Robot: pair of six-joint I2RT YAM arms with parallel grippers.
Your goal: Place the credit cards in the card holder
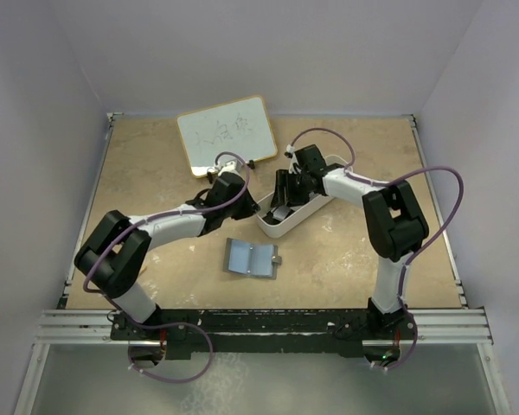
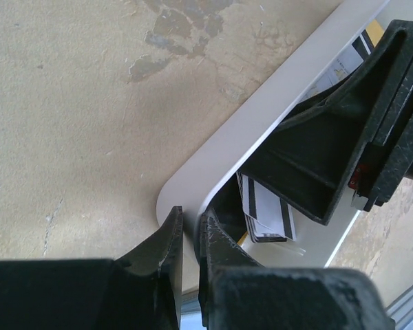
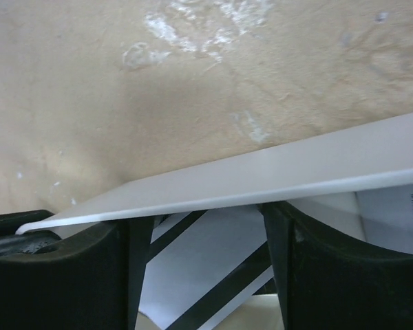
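A white oblong box (image 1: 275, 228) holds several cards (image 2: 263, 210) and dark items. My left gripper is shut on the near end of the box's wall. My right gripper reaches down inside the box over striped cards, its fingers apart; whether anything is between them is unclear. The blue, open card holder (image 1: 251, 258) lies on the table just below the box in the top view.
A whiteboard (image 1: 225, 134) lies at the back left. The table (image 1: 130, 173) is clear at the left and at the front right.
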